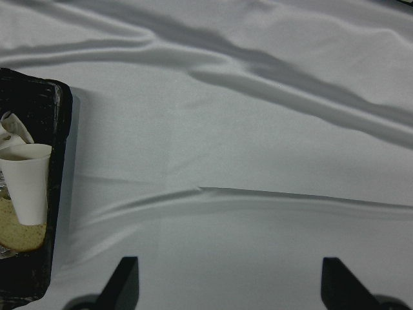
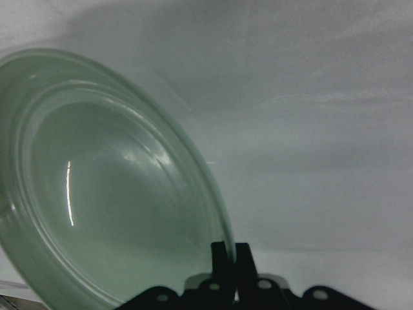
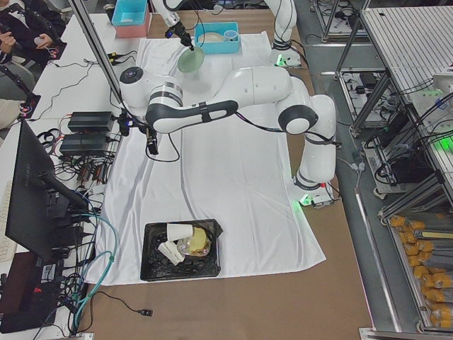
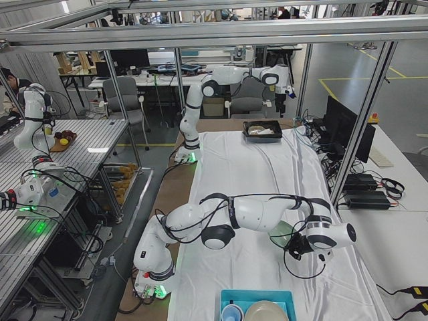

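A pale green plate (image 2: 116, 187) is tilted at my right gripper, whose fingers are closed on its rim, over the white cloth (image 3: 226, 177); it also shows behind the right arm in the camera right view. My left gripper hangs open above the cloth, beside a black tray (image 1: 45, 258) holding a paper cup (image 1: 26, 184), crumpled white waste and a yellow sponge-like piece.
A blue bin (image 4: 257, 297) with a pale dish and a blue cup stands near the right arm. A monitor (image 3: 32, 198) and cables line one side of the cloth. The middle of the cloth is clear.
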